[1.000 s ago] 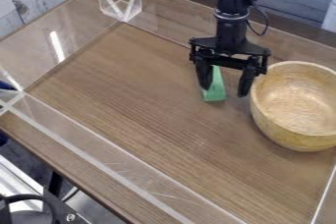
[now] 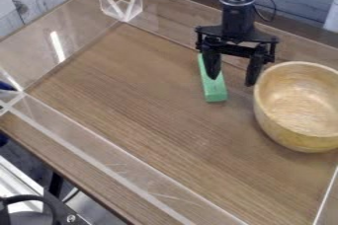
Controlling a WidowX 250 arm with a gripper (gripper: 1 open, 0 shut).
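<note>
My black gripper [image 2: 232, 70] hangs from the top of the view, its two fingers spread apart above and around a green rectangular object [image 2: 212, 89] lying on the wooden table [image 2: 119, 101]. The fingers are open; whether one touches the green object is unclear. A large beige round bowl [image 2: 297, 111] sits at the right, close beside the right finger.
A clear plastic stand [image 2: 121, 4] is at the back left. Clear tape or sheeting runs along the left part of the table. The middle and front of the table are clear. Dark equipment sits at the lower-left corner, off the table.
The gripper has risen slightly from where it was about a second ago, showing more of the green object. The bowl and table look the same.
</note>
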